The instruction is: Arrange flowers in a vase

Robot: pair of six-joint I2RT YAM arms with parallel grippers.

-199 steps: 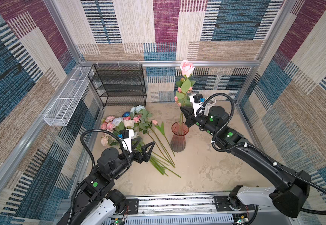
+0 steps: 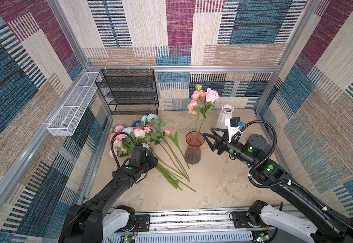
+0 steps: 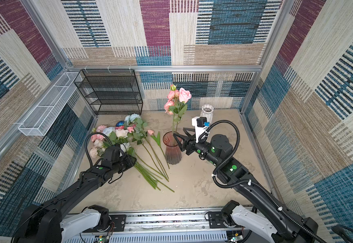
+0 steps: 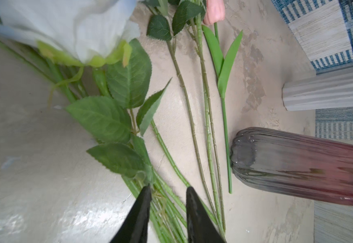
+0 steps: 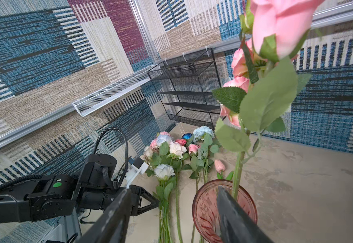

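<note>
The pink ribbed vase stands mid-table, holding pink roses; a green stem rises from it in the right wrist view. My right gripper is open beside the vase's rim, apart from the roses. Loose flowers lie to the left: white and pink blooms, a pink tulip, long stems. My left gripper hangs over the bundled stems below a white rose, fingers parted, with nothing clearly held between them.
A white vase stands at the back right. A black wire rack is at the back left, a white mesh basket on the left wall. The table's front right is clear.
My right gripper has moved right and down, away from the roses, which now lean in the vase. My left gripper has turned and moved slightly left over the loose flowers.
</note>
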